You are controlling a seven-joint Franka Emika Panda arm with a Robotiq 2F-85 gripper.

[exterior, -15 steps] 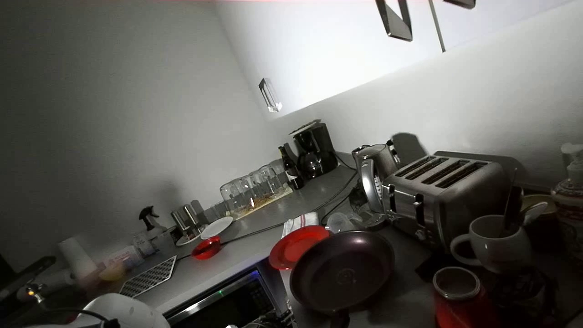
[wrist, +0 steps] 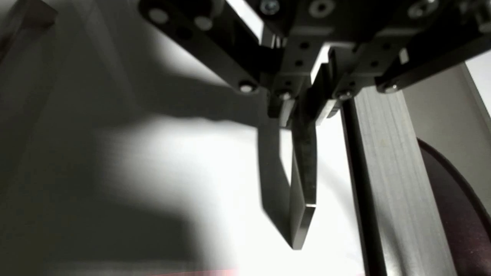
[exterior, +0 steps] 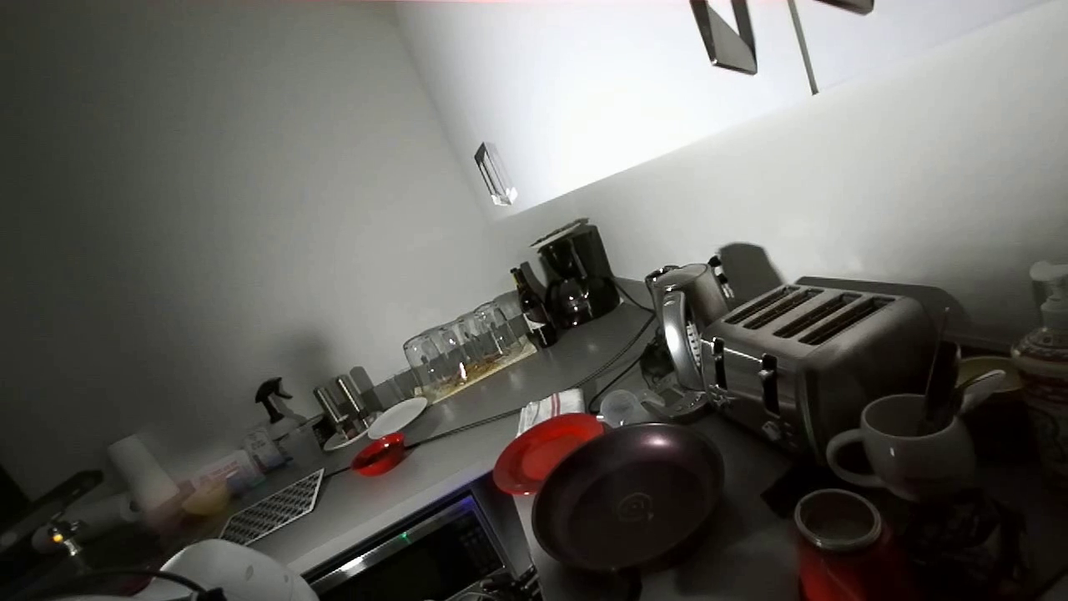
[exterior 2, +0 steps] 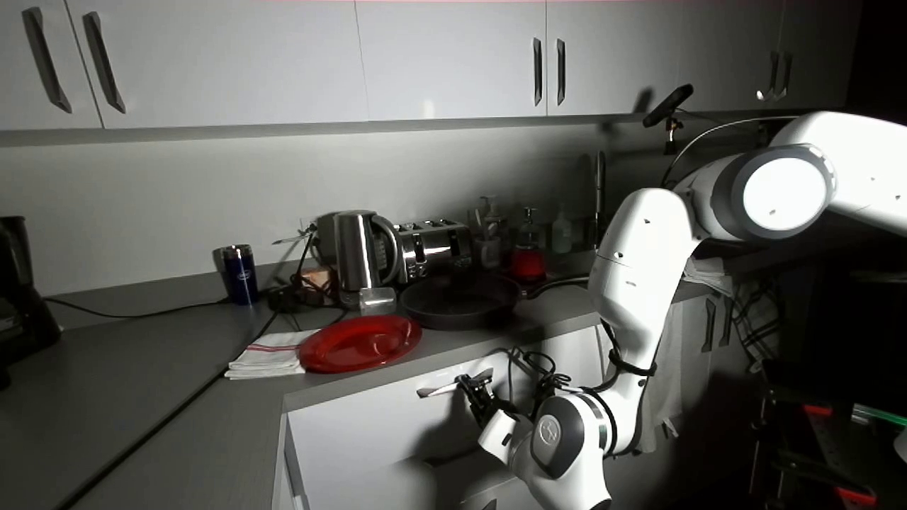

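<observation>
In the wrist view, a long dark handle [wrist: 304, 184] with a slanted end runs between the fingers of my gripper, which is shut on it. Behind the handle is a bright white drawer front [wrist: 230, 197], with the gripper's shadow across it. From the side, my gripper [exterior 2: 468, 387] reaches the drawer handle [exterior 2: 436, 391] below the counter's front edge. A dark strip [wrist: 361, 188] runs between the white front and the counter edge. Whether the drawer stands out from the cabinet is hard to tell.
Above the drawer, a red plate [exterior 2: 361, 343] and a dark frying pan [exterior 2: 459, 302] sit near the counter edge. A kettle [exterior 2: 355, 251] and a toaster [exterior 2: 431, 246] stand behind them. Loose black cables [exterior 2: 536, 365] hang by the gripper.
In exterior view 1, the white part of my arm at bottom left has shifted slightly up and right. The counter items look unmoved.
</observation>
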